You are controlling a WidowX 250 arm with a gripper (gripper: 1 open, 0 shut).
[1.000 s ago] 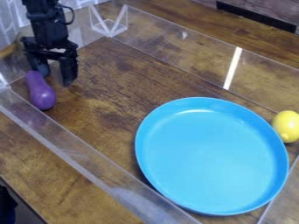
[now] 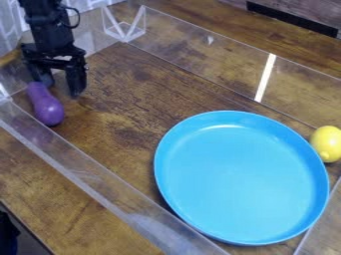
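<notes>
My black gripper (image 2: 56,66) is at the upper left corner of the wooden tray, low beside the clear wall, its fingers dark and small in view. Just below it a purple eggplant (image 2: 46,105) lies near the left wall. A large blue plate (image 2: 240,174) sits at the right, with a yellow object (image 2: 325,142), perhaps a lemon, beyond its rim at the right edge. Whether the gripper holds anything is not clear.
Clear plastic walls (image 2: 107,179) border the work area. The wooden floor (image 2: 147,100) between the eggplant and the plate is bare.
The gripper has shifted very slightly at the upper left. The eggplant, plate and yellow object look unchanged.
</notes>
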